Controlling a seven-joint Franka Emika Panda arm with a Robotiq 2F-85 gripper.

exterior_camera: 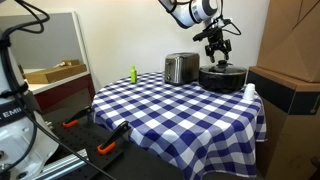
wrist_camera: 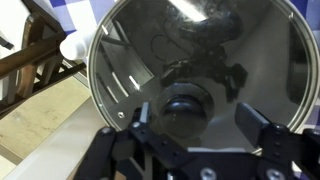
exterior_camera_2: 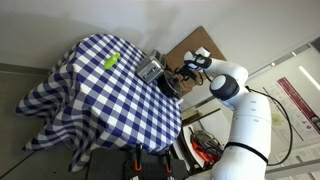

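Observation:
A black pot (exterior_camera: 222, 80) with a glass lid stands at the back right of the checked table. Its round dark knob (wrist_camera: 183, 118) shows in the wrist view at the middle of the glass lid (wrist_camera: 130, 50). My gripper (exterior_camera: 222, 51) is over the lid, pointing down, with its fingers apart. From the wrist, the knob appears in the gap between the fingers, nearer the left one; no contact can be made out. In exterior view 2 the arm partly hides the pot.
Left of the pot is a silver toaster (exterior_camera: 182, 68). A white cup (exterior_camera: 250, 92) stands close on the pot's right, by stacked cardboard boxes (exterior_camera: 288, 105). A green bottle (exterior_camera: 133, 74) is farther left. The front of the checked cloth (exterior_camera: 165, 110) is clear.

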